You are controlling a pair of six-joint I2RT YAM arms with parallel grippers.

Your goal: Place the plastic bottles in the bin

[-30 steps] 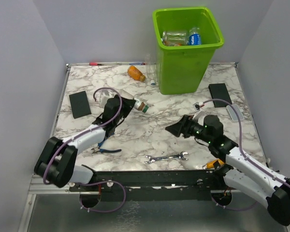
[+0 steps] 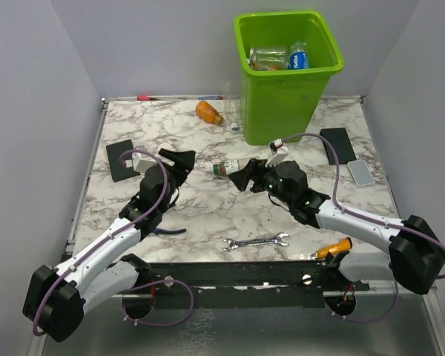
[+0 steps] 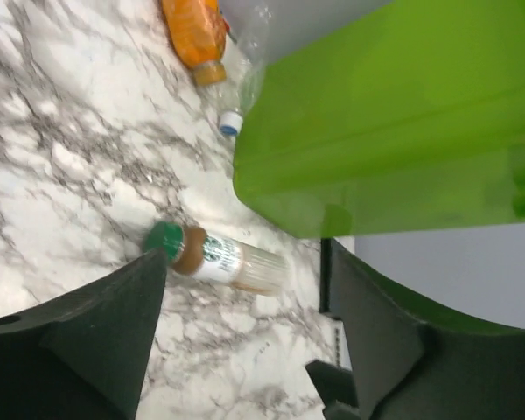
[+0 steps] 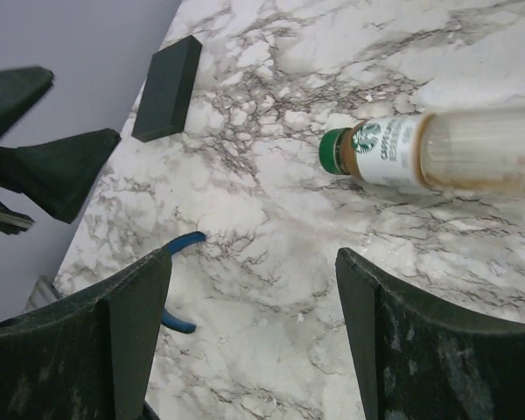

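Observation:
A labelled plastic bottle with a green cap (image 2: 230,167) lies on the marble table between my grippers, seen also in the right wrist view (image 4: 394,150). My left gripper (image 2: 179,165) is left of it, fingers apart, nothing between them. My right gripper (image 2: 248,176) stands open just beside it (image 4: 254,297). An orange bottle (image 2: 208,112) and a clear bottle (image 2: 233,111) lie at the back beside the green bin (image 2: 282,104), which holds bottles inside.
Dark slabs (image 2: 122,159) (image 2: 337,146), a grey phone-like object (image 2: 360,173), blue-handled pliers (image 2: 167,231), a wrench (image 2: 256,242) and a yellow-handled tool (image 2: 332,248) lie around the edges.
The green-capped bottle has left my left gripper and now lies on the table, turned round. My left gripper moved up, to the front and left; my right gripper moved left and back, up to the bottle.

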